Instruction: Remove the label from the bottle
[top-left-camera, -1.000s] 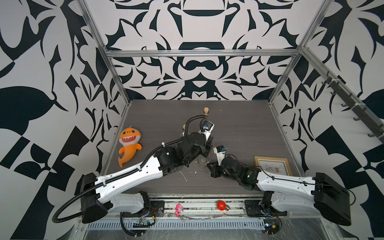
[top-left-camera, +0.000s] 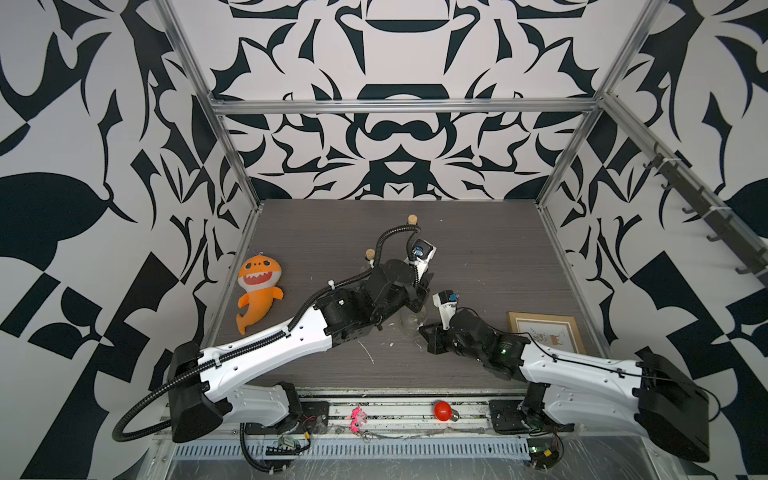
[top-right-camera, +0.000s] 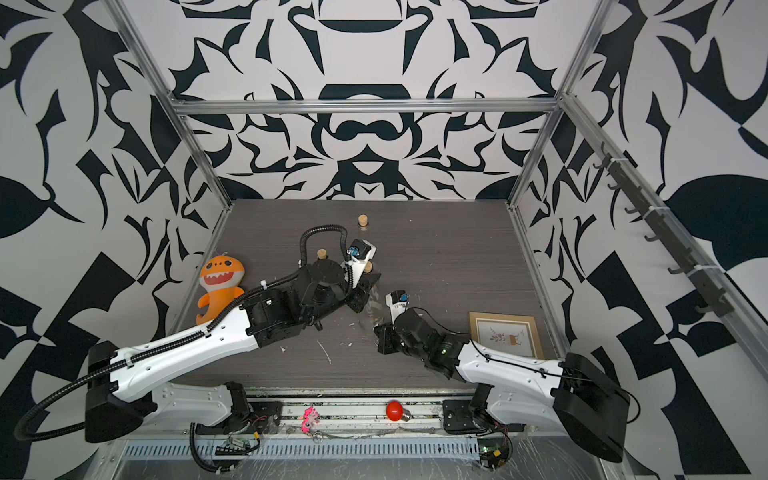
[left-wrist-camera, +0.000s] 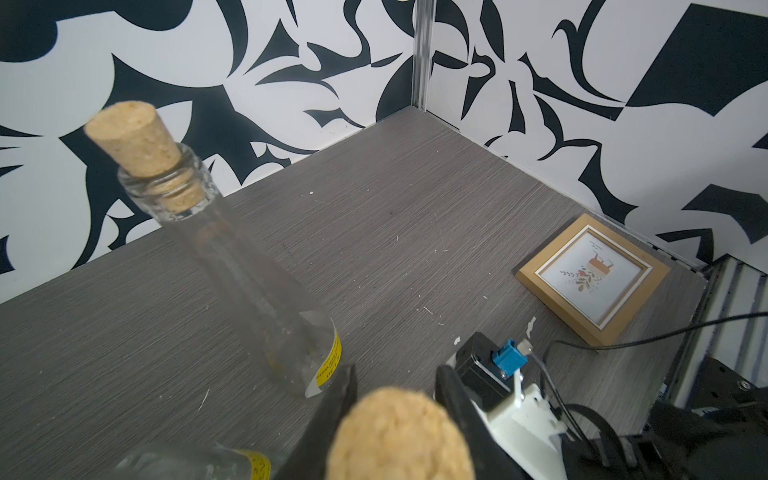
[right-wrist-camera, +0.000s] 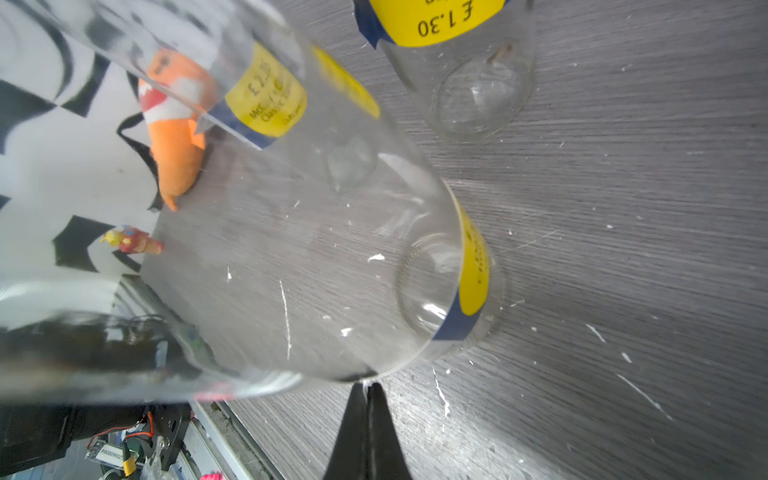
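Observation:
My left gripper (top-left-camera: 420, 284) is shut on a clear bottle at its cork (left-wrist-camera: 400, 436). In the right wrist view that bottle (right-wrist-camera: 336, 200) hangs tilted across the frame, with yellow-and-blue labels on the glass seen there. My right gripper is shut just below it, low over the table, with nothing seen between its fingers. Another corked bottle (left-wrist-camera: 264, 296) with a yellow label (left-wrist-camera: 328, 360) stands beside the held one; a further bottle (right-wrist-camera: 476, 80) shows a £1.30 label.
An orange shark toy (top-left-camera: 260, 296) lies at the left edge, a framed picture (top-left-camera: 544, 329) at the front right. A red ball (top-left-camera: 442, 410) and pink toy (top-left-camera: 357, 417) sit on the front rail. The back right of the table is clear.
Both arms have shifted slightly right in the top left view, the left gripper still shut with the bottle.

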